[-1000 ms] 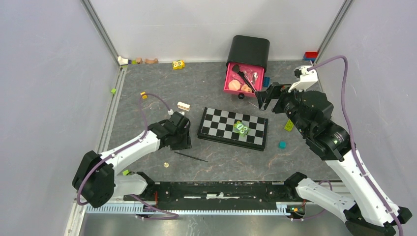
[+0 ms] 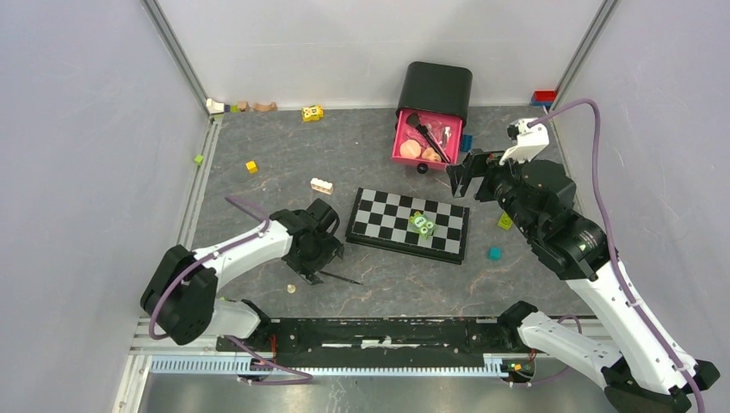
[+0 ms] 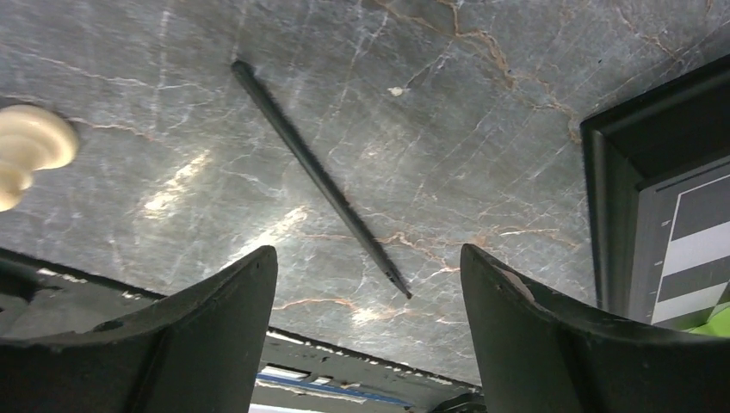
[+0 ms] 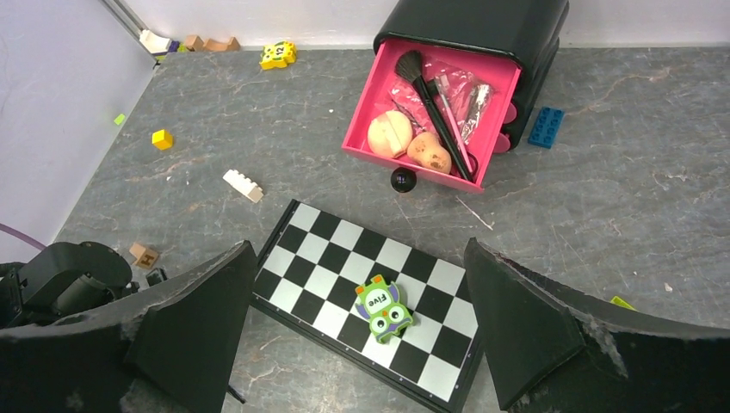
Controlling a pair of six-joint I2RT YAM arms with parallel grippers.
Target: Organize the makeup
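A thin black pencil-like stick (image 3: 323, 181) lies on the grey floor, its pointed end toward my left gripper. That gripper is open above the stick, with nothing held between its fingers. In the top view the left gripper (image 2: 315, 268) covers one end of the stick (image 2: 342, 278). The pink drawer (image 4: 361, 129) of the black box (image 4: 473, 30) is pulled out and holds a makeup brush (image 4: 435, 116), a pink slim tool (image 4: 452, 120) and sponges (image 4: 390, 134). My right gripper stands open and empty, high over the chessboard side.
The chessboard (image 2: 379, 219) lies mid-floor with a green owl toy (image 2: 421, 224) on it. Toy blocks are scattered about, among them a white block (image 2: 322, 186) and a teal cube (image 2: 494, 253). A cream pawn-like piece (image 3: 34, 142) stands near the stick.
My left gripper has moved toward the front and turned, coming over the stick. The right arm has barely moved; drawer and chessboard are unchanged.
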